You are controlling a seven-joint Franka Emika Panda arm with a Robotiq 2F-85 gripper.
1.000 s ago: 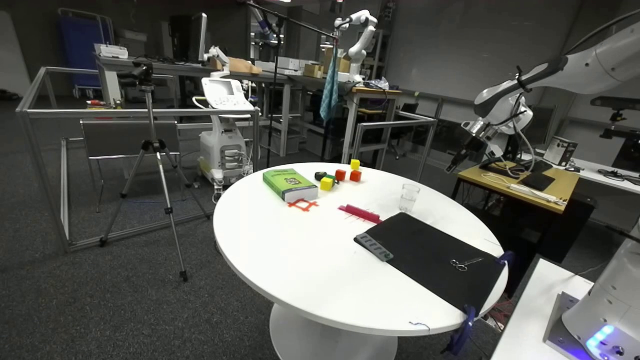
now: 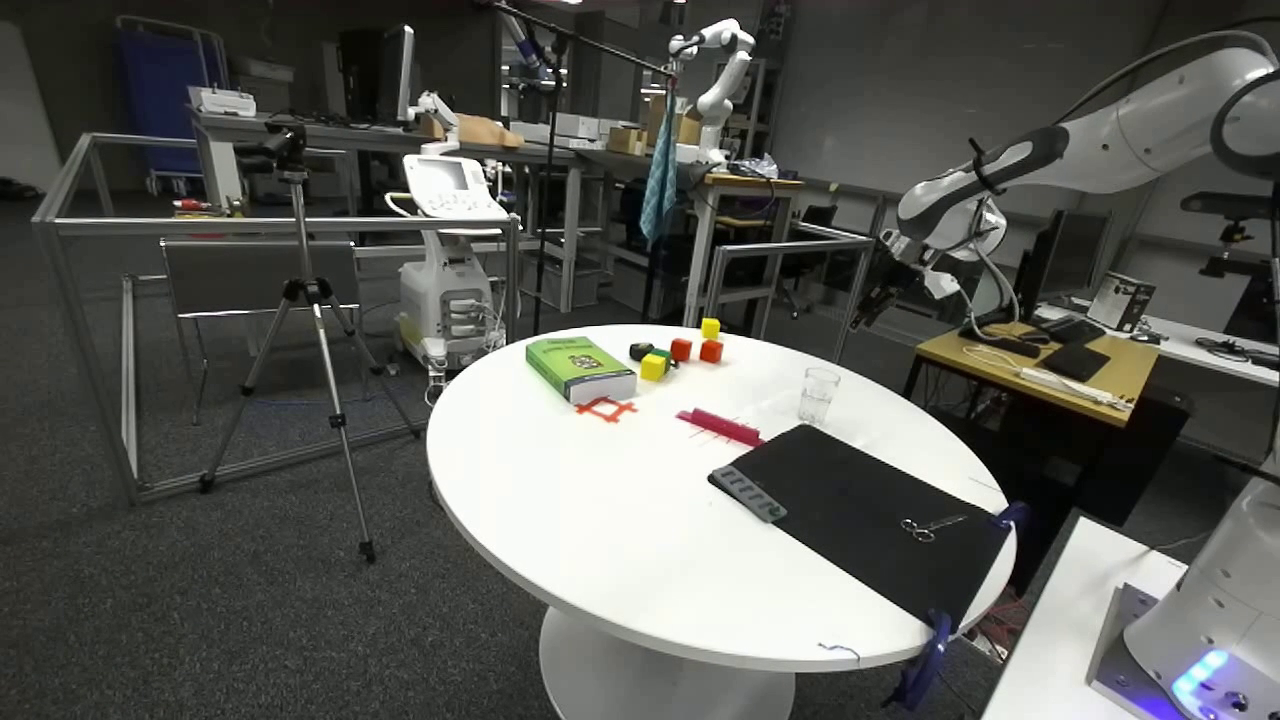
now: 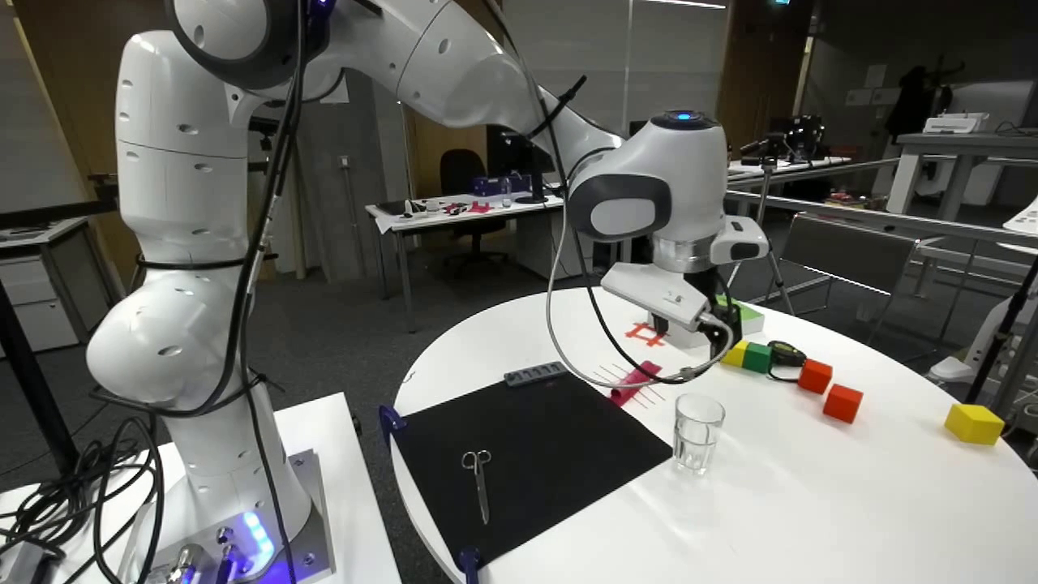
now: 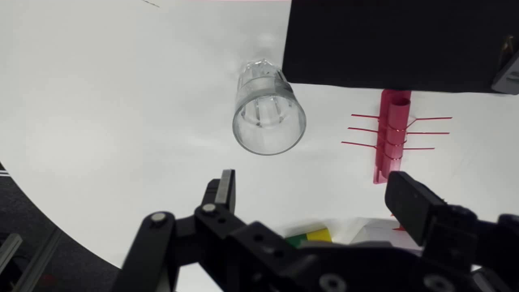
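My gripper is open, its two dark fingers wide apart and nothing between them. In the first exterior view the gripper [image 2: 879,300] hangs well above the table's far side. A clear, ribbed glass [image 4: 269,124] stands upright on the white table [image 4: 121,121], ahead of the fingers in the wrist view. The glass [image 3: 697,433] is close to the corner of a black mat [image 3: 545,462]. A pinkish-red holder with thin rods [image 4: 395,131] lies to the right of the glass in the wrist view. Silver scissors [image 3: 478,478] rest on the mat.
A green book [image 2: 578,366], a red lattice piece [image 2: 606,409], red cubes [image 3: 842,403] and a yellow cube [image 3: 974,424] lie on the table. A grey slotted bar [image 2: 749,493] sits at the mat's edge. The table's near left part is bare.
In the first exterior view, the arm and gripper have moved left. The objects on the table have stayed in place.
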